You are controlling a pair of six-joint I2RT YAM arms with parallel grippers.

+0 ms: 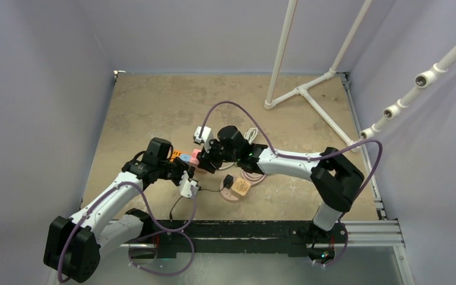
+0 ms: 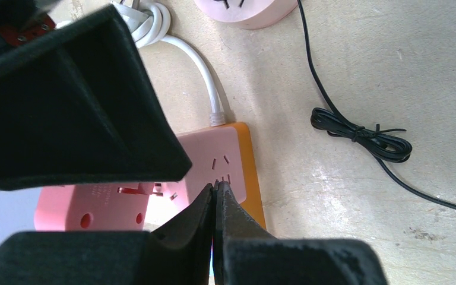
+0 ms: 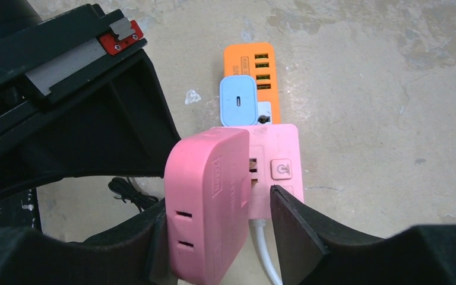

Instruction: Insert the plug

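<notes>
A pink plug stands between the fingers of my right gripper, angled over the pink socket section of a power strip with orange base. The right gripper is open; whether both fingers touch the plug is unclear. My left gripper is shut with nothing visible between its fingertips, over the strip's near side. A blue cube plug sits on the orange strip. In the top view both grippers crowd over the strip and hide much of it.
A coiled black cable, a round pink base with a wooden cube and a black adapter, and coiled cables lie nearby. The back of the board is clear; white pipes stand at the back right.
</notes>
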